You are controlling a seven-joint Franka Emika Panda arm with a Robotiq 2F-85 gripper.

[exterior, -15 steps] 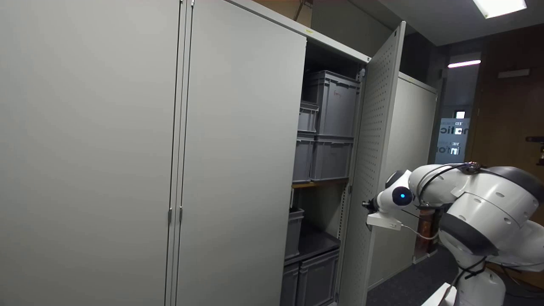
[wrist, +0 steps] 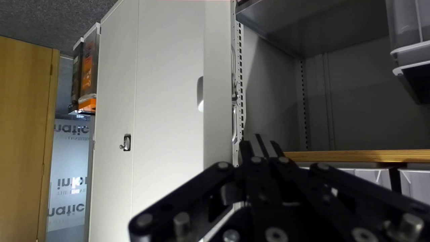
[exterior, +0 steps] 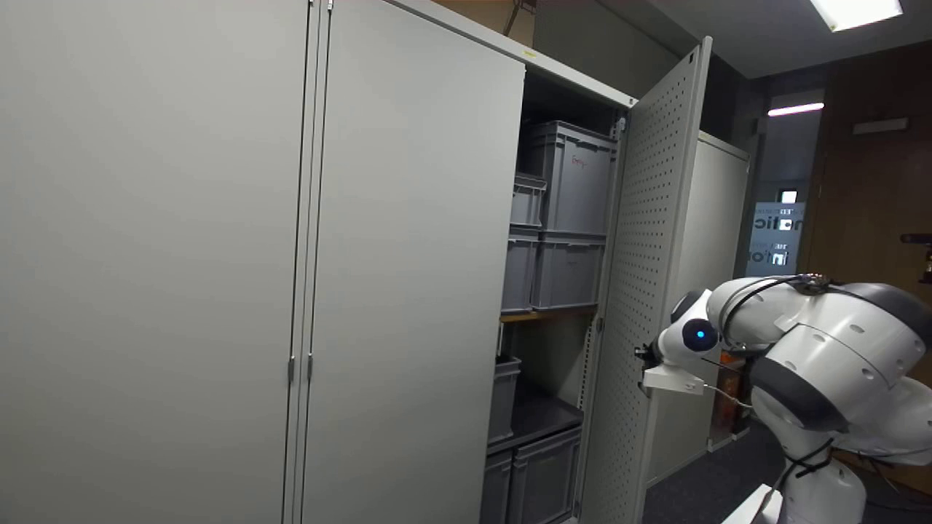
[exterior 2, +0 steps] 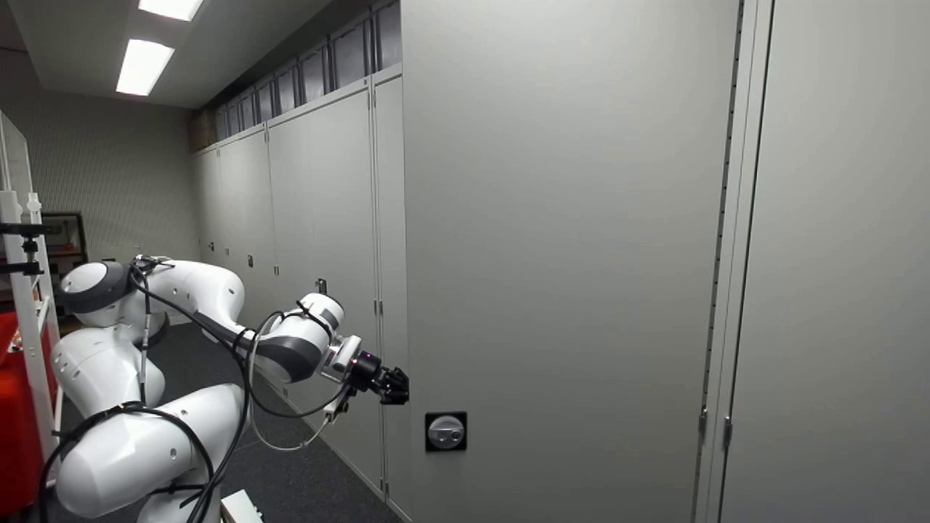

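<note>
A tall grey cabinet door (exterior: 651,192) with a perforated inner face stands swung open in exterior view 1. Its plain outer face (exterior 2: 567,244), with a round handle (exterior 2: 446,431), fills the middle of exterior view 2. My gripper (exterior: 644,354) is at the door's free edge, by its inner side; whether it touches cannot be told. In the wrist view the dark fingers (wrist: 258,161) are together, nothing visible between them, just beside the pale door edge (wrist: 217,80).
Inside the cabinet, grey bins (exterior: 577,183) sit on shelves (exterior: 546,314). The adjoining door (exterior: 411,244) is closed. Another cabinet (exterior: 712,236) stands behind the open door. Dark carpet (exterior 2: 322,488) is clear beside the arm.
The door's free edge has swung to the right in exterior view 1, opening wider. My gripper has moved rightward along with it. Bins and the other door are unchanged.
</note>
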